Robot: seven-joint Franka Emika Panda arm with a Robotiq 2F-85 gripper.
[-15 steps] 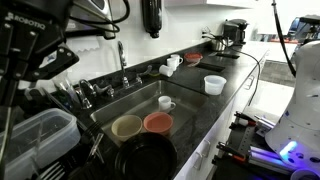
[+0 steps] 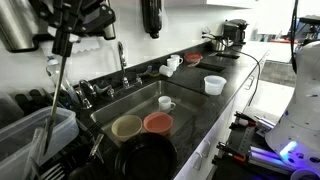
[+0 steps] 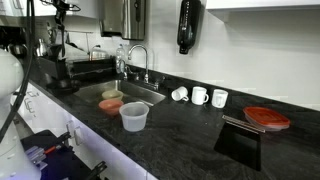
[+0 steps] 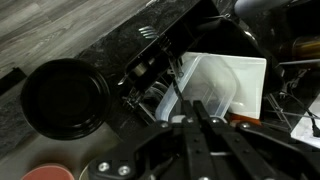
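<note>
My gripper is shut on a long, thin utensil, which hangs down at the left of exterior view 1. Its lower end is pale and blurred, so I cannot tell its exact kind. In the wrist view the gripper is above a clear plastic bin, and a dark handle runs forward from the fingers. Fork-like tines show farther up, though whether they belong to the held utensil is unclear. Exterior view 2 has the gripper small, high at the far left.
A black pan lies before the sink, where a beige bowl, a red bowl and a white mug stand. Farther along are a white tub and a red dish. The right-hand counter has free room.
In exterior view 1 my gripper has moved rightward and up across the left side, carrying the utensil with it. The bowls, mug and pan have stayed put.
</note>
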